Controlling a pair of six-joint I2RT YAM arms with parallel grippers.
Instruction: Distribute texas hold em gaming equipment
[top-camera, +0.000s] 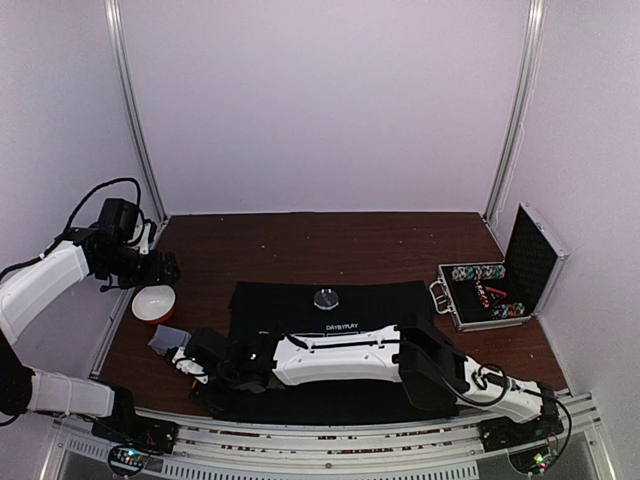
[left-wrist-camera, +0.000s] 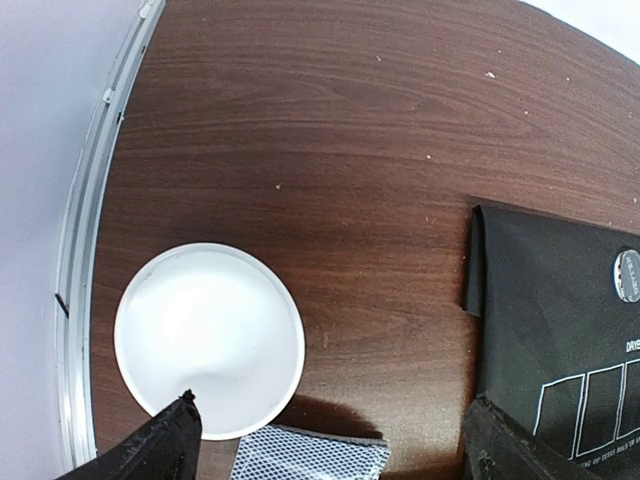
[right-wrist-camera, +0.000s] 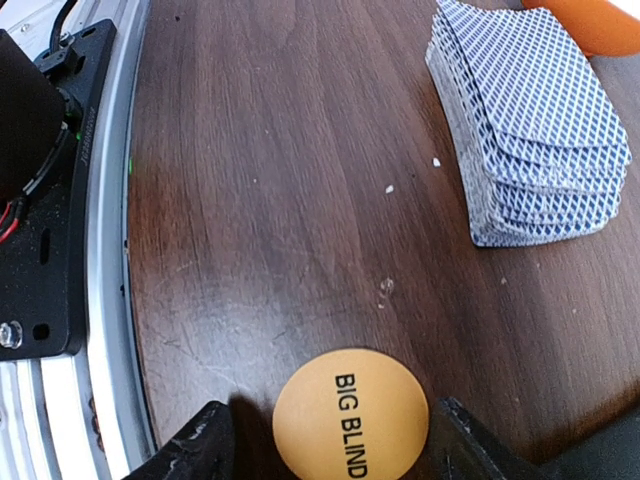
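Note:
In the right wrist view an orange BIG BLIND button (right-wrist-camera: 350, 410) lies on the wood, low between the fingers of my right gripper, which is part open around it. The card deck (right-wrist-camera: 530, 130) lies above it. My right arm stretches leftward over the black mat (top-camera: 270, 300) in the top view, hiding much of it. My left gripper stands open above the white dish (left-wrist-camera: 210, 335) and card deck, holding nothing. A silver round button (top-camera: 326, 298) rests on the mat.
An open aluminium case (top-camera: 480, 295) with chips stands at the right. The wood at the back is clear. A frame rail (right-wrist-camera: 110, 250) runs along the table edge beside my right gripper.

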